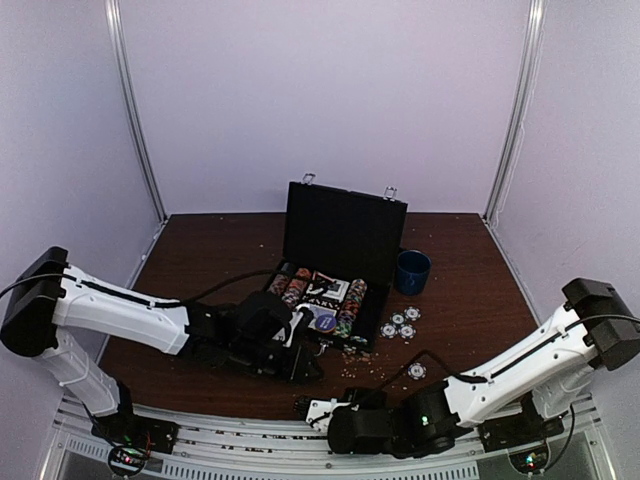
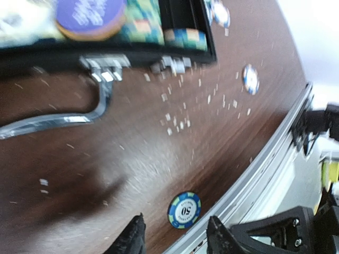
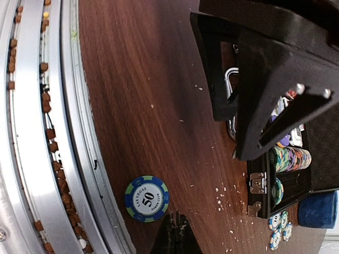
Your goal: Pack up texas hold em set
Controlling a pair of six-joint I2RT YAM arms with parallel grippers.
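Note:
A blue-green 50 poker chip lies flat on the table beside the front metal rail; the left wrist view also shows it. My right gripper is shut with nothing between its fingers, and the chip is just outside them. Raised above the table, my left gripper stands open and empty, with the chip lying below and beyond its fingertips. The black case (image 1: 345, 235) is open, holding rows of chips (image 1: 350, 308), cards (image 1: 325, 290) and a purple dealer button (image 1: 324, 323).
Right of the case stands a blue cup (image 1: 412, 272), with several loose chips (image 1: 398, 320) before it. Another single chip (image 1: 417, 371) lies nearer the front. Pale crumbs dot the wood. An open case latch (image 2: 103, 71) juts toward the front.

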